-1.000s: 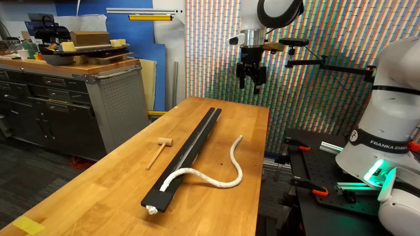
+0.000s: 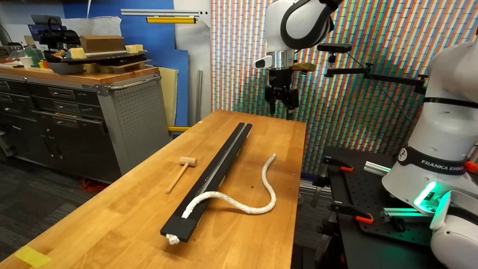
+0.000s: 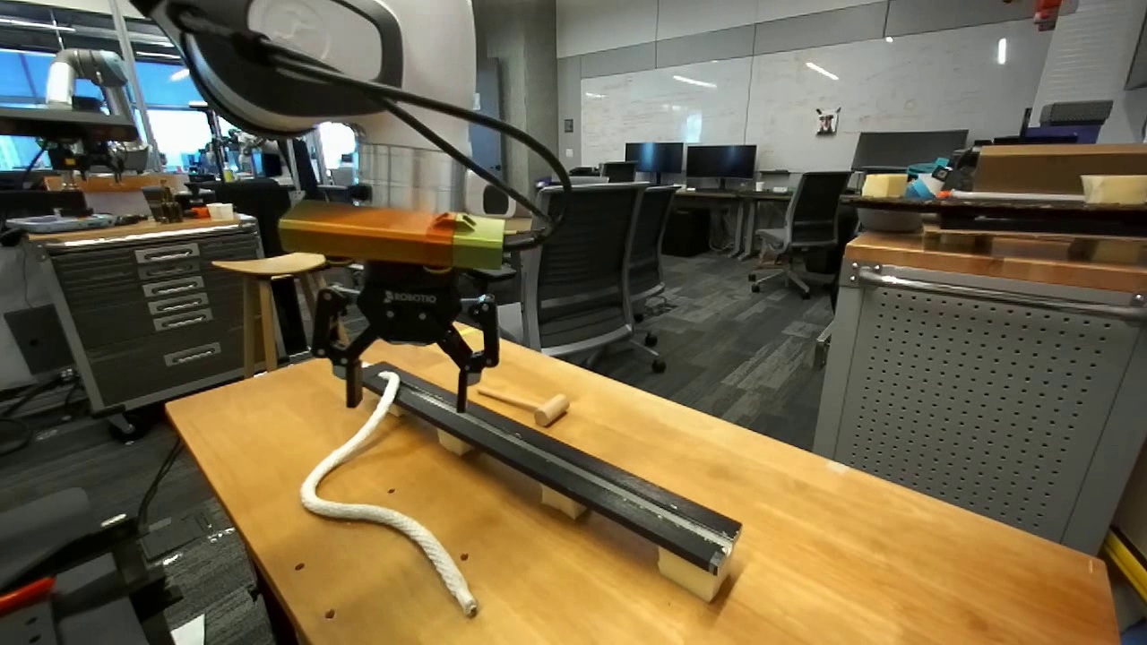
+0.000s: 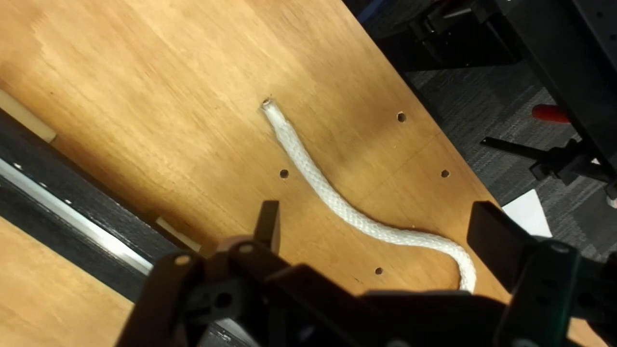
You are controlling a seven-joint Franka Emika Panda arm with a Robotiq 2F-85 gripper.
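A white rope (image 2: 244,206) has one end in the near end of a long black grooved rail (image 2: 214,174); the rest curves over the tabletop. In the wrist view the rope's free end (image 4: 270,108) lies on bare wood, ahead of the fingers, and its lower bend passes behind the gripper body. My gripper (image 3: 409,399) is open and empty, its two fingers wide apart. It hangs high above the table, apart from rope and rail. A small wooden mallet (image 2: 182,172) lies beside the rail, on the side away from the loose rope.
Pale blocks (image 3: 564,501) hold the rail off the wooden table (image 3: 860,548). Beyond the table's edge stands a black bench with clamps (image 2: 351,210). Bare wood surrounds the rope's free end.
In exterior view 1 my gripper has come somewhat lower and shifted slightly left, still open. The rope, rail and mallet have not moved.
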